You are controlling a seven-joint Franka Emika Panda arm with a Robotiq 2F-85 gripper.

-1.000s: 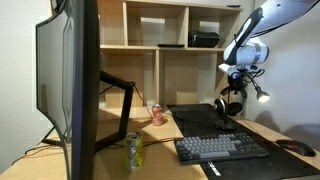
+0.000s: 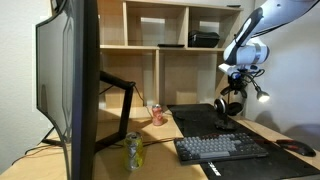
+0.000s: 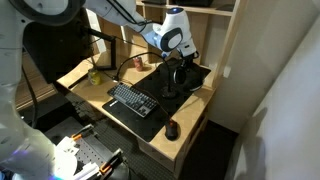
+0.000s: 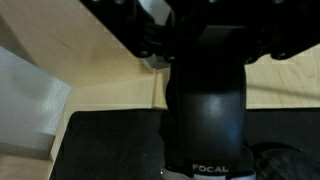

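Black headphones [image 2: 234, 107] hang under my gripper [image 2: 240, 80] at the right side of the desk. In the wrist view, the wide black headband [image 4: 212, 110], lettered FOCAL, runs up between the fingers; my gripper is shut on it. Exterior view 2 has the headphones [image 3: 179, 75] near the desk's back right corner, partly covered by the gripper. Whether their lower part touches something beneath cannot be made out.
A grey-black keyboard [image 2: 218, 147] lies on the black mat [image 3: 140, 121]. A dark mouse [image 3: 172, 130] sits near the front right. A yellow can [image 2: 134, 151], a red can [image 2: 157, 115] and a large monitor [image 2: 82, 85] stand left. Wooden shelves [image 2: 141, 75] rise behind.
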